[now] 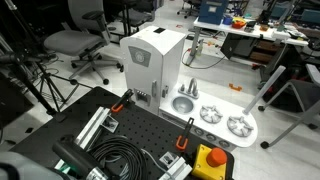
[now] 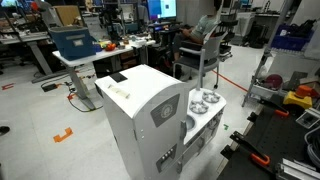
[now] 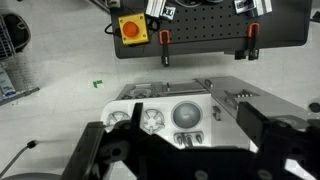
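In the wrist view my gripper stands open above a white toy kitchen, its two black fingers (image 3: pixel 95 135) wide apart with nothing visible between them. The kitchen's counter holds a small grey sink (image 3: pixel 186 115) with a tap beside it, and two round stove burners (image 3: pixel 152 120) lie to its left. A tall white cabinet (image 1: pixel 154 62) rises at one end of the counter in exterior view 1. Seen from exterior view 2, that cabinet (image 2: pixel 148 120) stands upright with its door side facing the same way as the counter's front. Neither exterior view clearly shows the gripper.
A black perforated table (image 1: pixel 140 130) borders the kitchen, carrying orange-handled clamps (image 1: pixel 182 142), coiled black cable (image 1: pixel 118 158) and a yellow box with a red button (image 1: pixel 211 162). Office chairs (image 1: pixel 80 38) and desks stand behind. Light floor (image 2: pixel 60 130) lies open around the kitchen.
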